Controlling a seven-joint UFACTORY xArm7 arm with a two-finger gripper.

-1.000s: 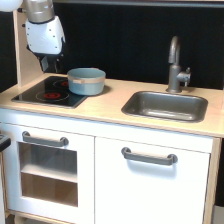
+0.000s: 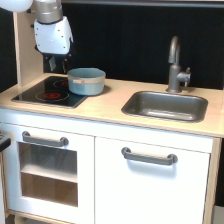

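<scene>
A blue-grey pot (image 2: 88, 86) stands upright at the right side of the black stovetop (image 2: 38, 95), near the back of the counter. Above the stove, the white robot hand reaches in from the upper left, and its small dark gripper (image 2: 58, 66) points down. The fingers are just left of the pot and close to its rim; whether they touch it is unclear. They are too small and dark to show whether the fingers are open or shut.
Right of the pot, the wooden counter (image 2: 115, 99) is clear. Beyond lie a metal sink (image 2: 165, 105) and an upright faucet (image 2: 176, 68). White cabinet doors (image 2: 150, 185) with grey handles are below.
The hand has moved a short way right and slightly down, bringing the gripper nearer the pot. The pot shows no clear movement.
</scene>
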